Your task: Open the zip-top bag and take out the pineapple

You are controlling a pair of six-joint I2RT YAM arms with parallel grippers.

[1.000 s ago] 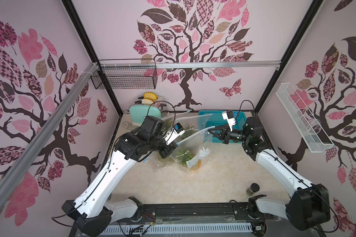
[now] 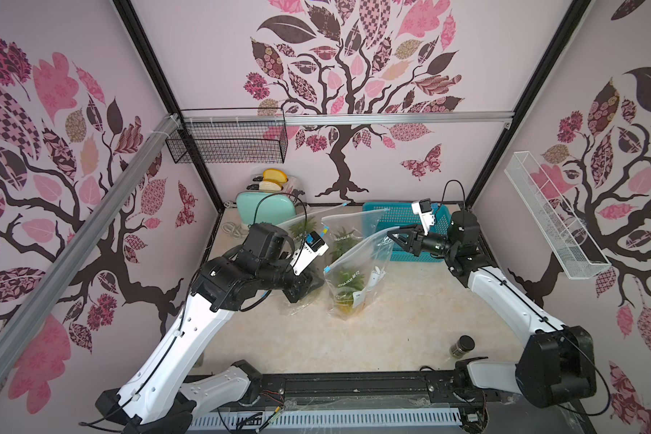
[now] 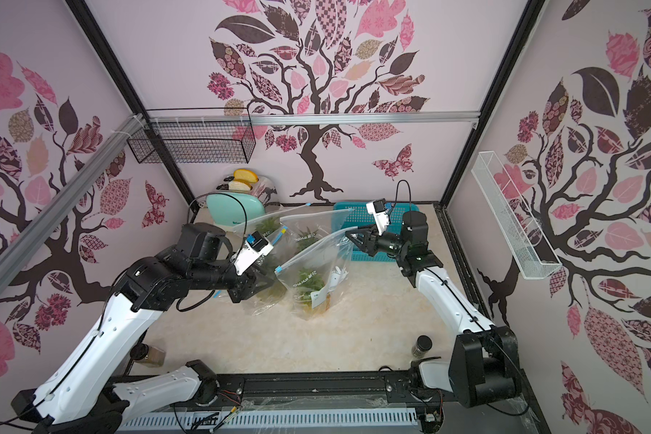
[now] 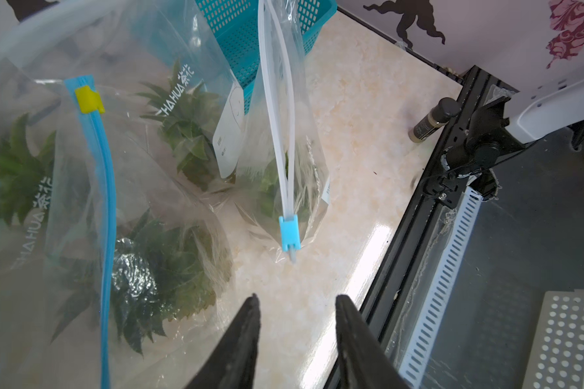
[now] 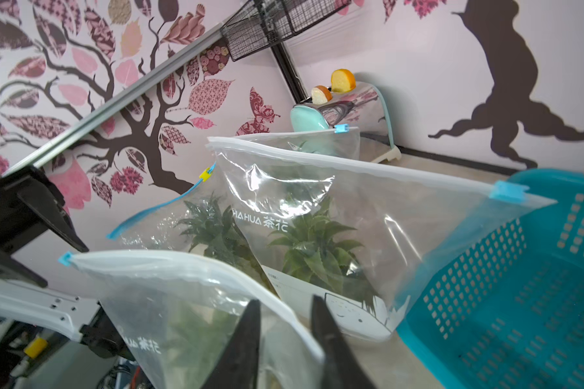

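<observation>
The front clear zip top bag (image 2: 358,278) holds a pineapple (image 2: 348,293) with green leaves, blurred by the plastic. Its white zip strip runs from a blue slider (image 4: 289,233) at the left end to a corner (image 5: 312,350) near my right gripper. That gripper is part open; the corner shows in the gap between its fingers, contact not clear. My left gripper stands part open, nothing between its fingers, apart from the slider and to its left in the top left view.
Other bagged pineapples stand behind: one bag with a blue strip and yellow slider (image 4: 89,100), another by the blue basket (image 5: 532,259). A toaster (image 2: 265,207) is at back left, a dark-capped jar (image 2: 462,346) at front right. The front table is clear.
My left gripper has moved left, away from the bag's slider end. That end of the bag has shifted right. My right gripper has moved slightly right.
</observation>
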